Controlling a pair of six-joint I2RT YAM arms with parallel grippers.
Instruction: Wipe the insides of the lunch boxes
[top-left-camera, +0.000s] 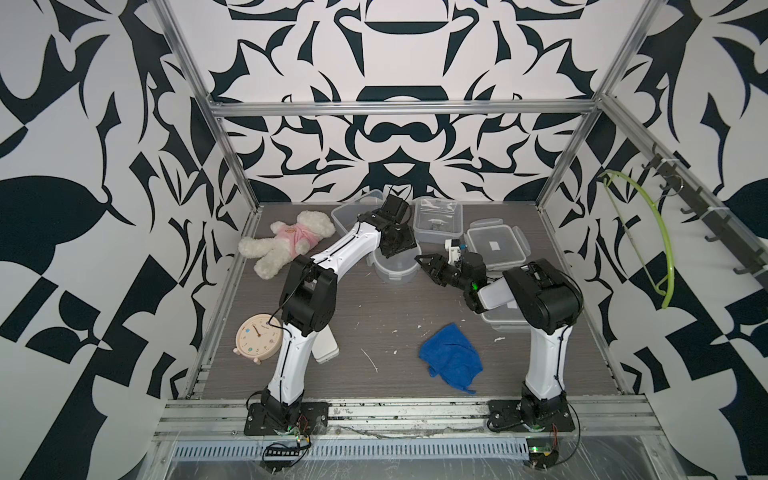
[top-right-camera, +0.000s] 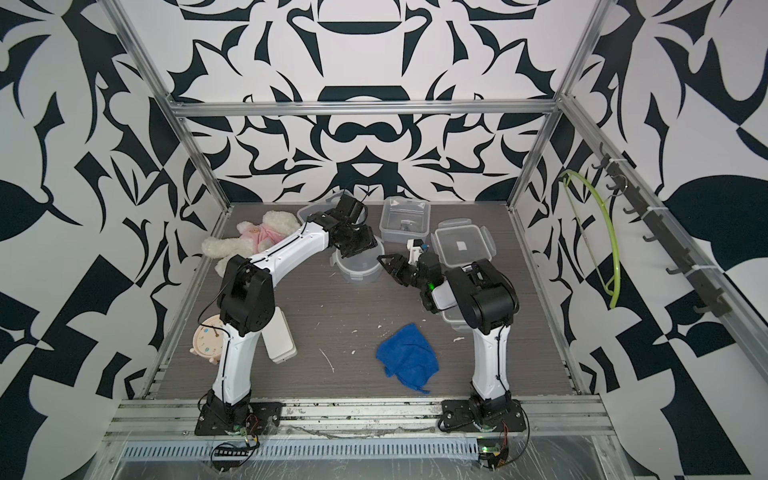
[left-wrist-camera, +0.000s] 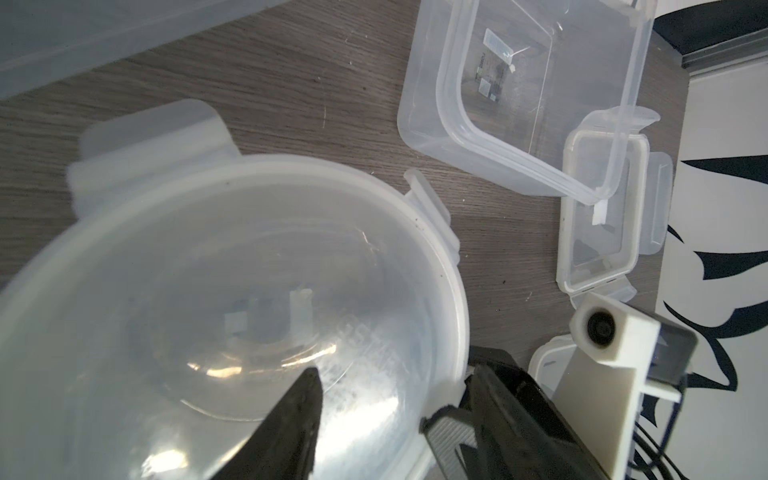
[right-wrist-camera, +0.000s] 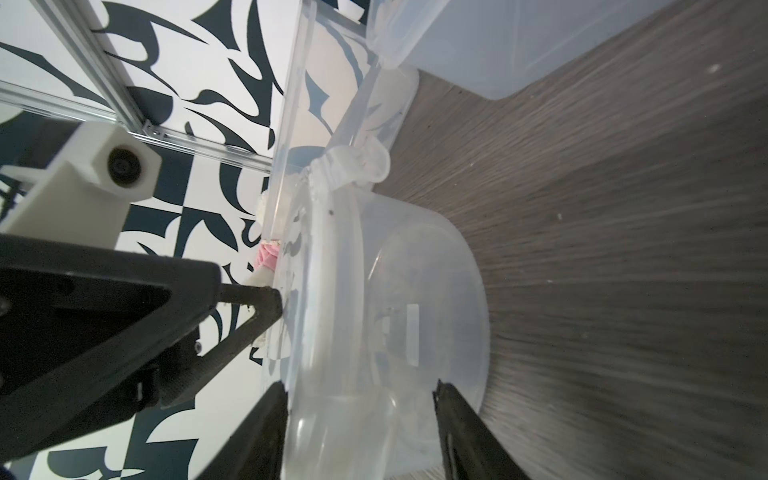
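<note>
A round clear lunch box with a pale latch-flapped rim stands at the table's centre, and a clear lid appears to lie on it. My left gripper is open over its top, the fingers apart near the right rim. Beside the box, my right gripper is part open, a downward-turned side flap showing between its fingers; whether the fingers touch it I cannot tell. A rectangular lunch box stands open behind to the right, another box behind to the left. A crumpled blue cloth lies at the front, away from both grippers.
Rectangular lids lie at right, one behind the right arm and another partly under it. At left are a bear toy, a round clock and a white box. The front middle is mostly free apart from small scraps.
</note>
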